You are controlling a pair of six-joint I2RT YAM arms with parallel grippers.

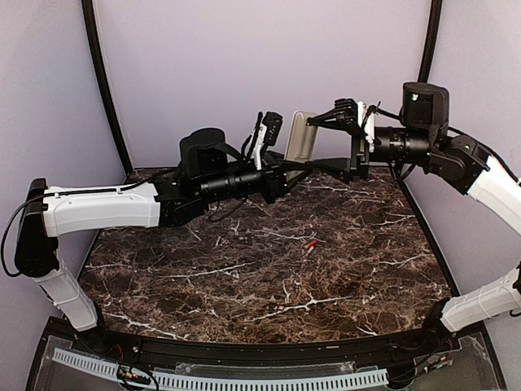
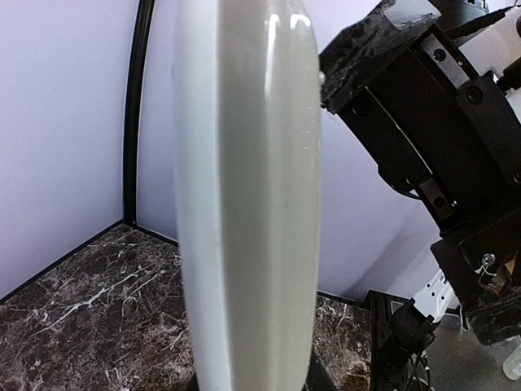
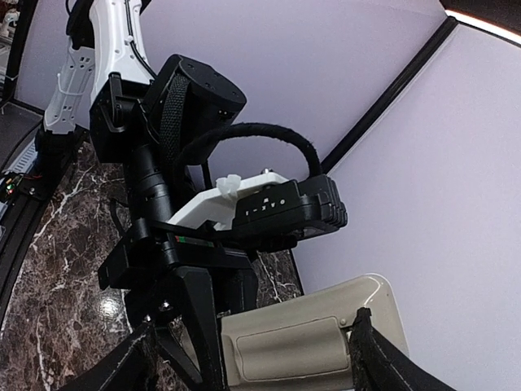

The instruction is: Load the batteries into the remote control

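A beige remote control (image 1: 301,137) stands nearly upright in the air, my left gripper (image 1: 295,173) shut on its lower end. In the left wrist view, the pale remote (image 2: 252,195) fills the middle and hides the fingertips. My right gripper (image 1: 314,143) is open, its fingers spread above and below at the remote's right side. The right wrist view shows the remote (image 3: 297,350) between the spread fingers, with a rectangular outline on its face; whether that is a cover or an open recess I cannot tell. A small red battery and a paler one (image 1: 310,244) lie on the table.
The dark marble table (image 1: 212,285) is otherwise bare. Both arms meet above its far part, with the grippers very close together. A slotted white strip (image 1: 220,381) runs along the front edge.
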